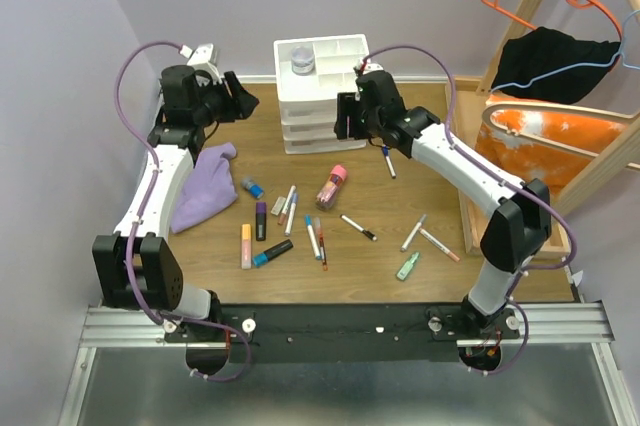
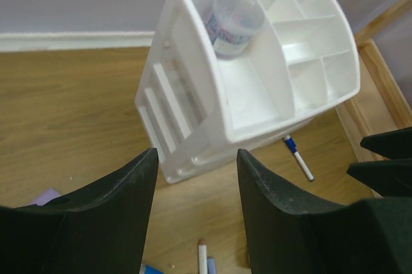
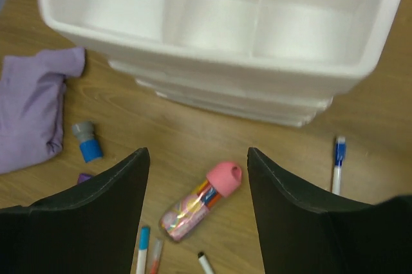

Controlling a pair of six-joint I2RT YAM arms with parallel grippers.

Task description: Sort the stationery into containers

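The white drawer organizer (image 1: 318,121) stands at the back, a clear tub (image 1: 302,60) in its top compartment. A pink-capped clear pencil tube (image 1: 331,187) lies on the table in front of it. Markers and pens, among them a blue-capped marker (image 1: 272,252), an orange highlighter (image 1: 246,246) and a green bottle (image 1: 408,265), lie spread over the table. My left gripper (image 1: 240,93) hangs left of the organizer, fingers apart and empty. My right gripper (image 1: 347,116) is open over the organizer's front right, above the table items, with nothing between its fingers.
A purple cloth (image 1: 200,191) lies at the left. A wooden rack (image 1: 558,240) with hangers, a black cloth and an orange bag fills the right. The table's middle front has some free room between the pens.
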